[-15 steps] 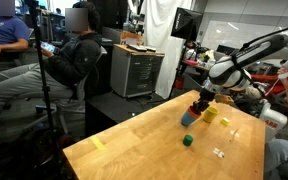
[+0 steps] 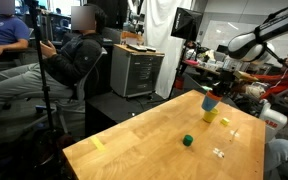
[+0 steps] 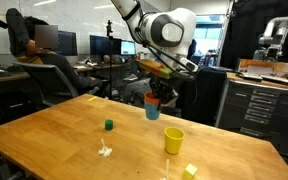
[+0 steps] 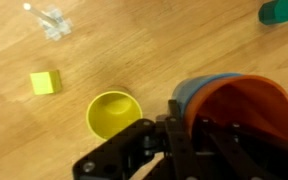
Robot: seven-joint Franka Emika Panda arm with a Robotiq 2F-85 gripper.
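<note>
My gripper is shut on the rim of a cup point(image 4: 249, 98), blue outside with an orange-red inside. In exterior view 2 the blue cup point(image 3: 152, 107) hangs above the table below the gripper point(image 3: 156, 90). A yellow cup point(image 3: 174, 140) stands upright on the table beside it, lower and to the right in that view. From the wrist, the yellow cup point(image 4: 114, 114) lies left of the held cup, its mouth facing up and its inside looking empty.
A yellow block point(image 4: 45, 82), a white piece point(image 4: 52, 20) and a green cylinder point(image 4: 277, 11) rest apart on the table. The wide left part of the table point(image 3: 54, 135) is clear. Two people sit beyond it in exterior view 1.
The gripper has lifted the blue cup off the table and carried it toward the yellow cup, rightward in exterior view 1. The yellow cup has stayed in place.
</note>
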